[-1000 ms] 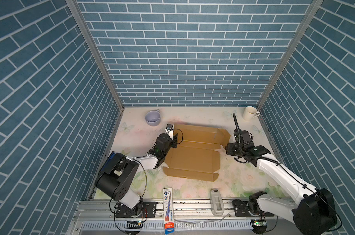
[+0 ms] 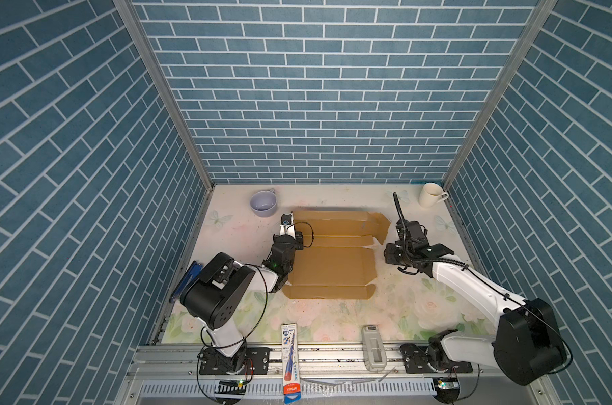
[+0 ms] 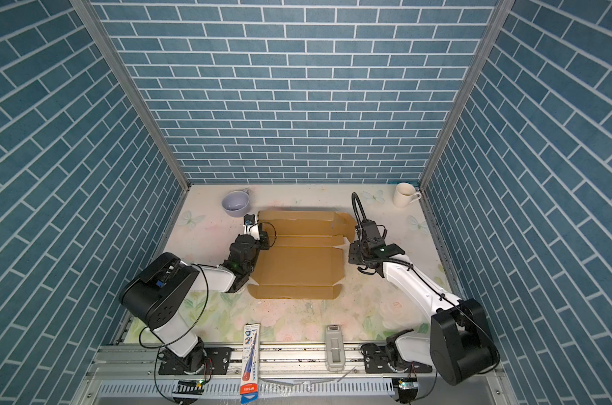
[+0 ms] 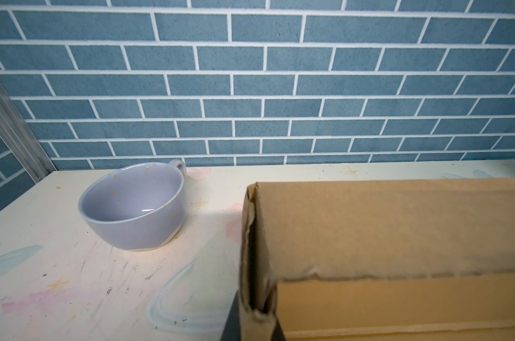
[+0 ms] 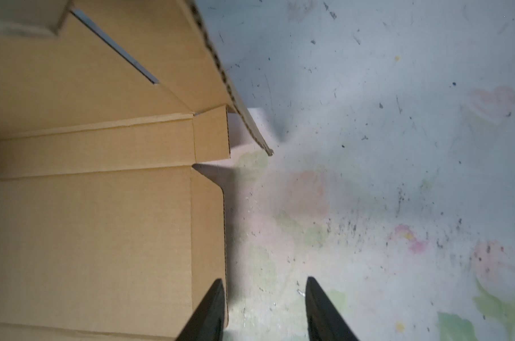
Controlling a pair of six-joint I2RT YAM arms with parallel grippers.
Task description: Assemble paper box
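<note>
An unfolded brown cardboard box [image 2: 336, 266] lies open on the table, its back panel [image 2: 333, 226] standing up behind the base. At the panel's left end my left gripper is shut on the folded cardboard corner [image 4: 263, 250]; only dark slivers of its fingers show. From the panel's right end a side flap [image 5: 206, 68] sticks out over the table. My right gripper is beside the base's right edge, its fingers apart and nothing between them. The base's narrow right flap [image 5: 208, 244] lies next to its left finger.
A lilac cup [image 4: 135, 204] stands behind and left of the box, a white mug [image 2: 429, 195] at the back right. A pen package [image 2: 289, 361] and a grey device [image 2: 372, 347] lie at the front edge. Table right of the box is bare.
The box has turned from slanted to nearly square with the table, its right side shifting backward. My right gripper has moved slightly left and back. The left gripper has shifted slightly left, keeping the corner.
</note>
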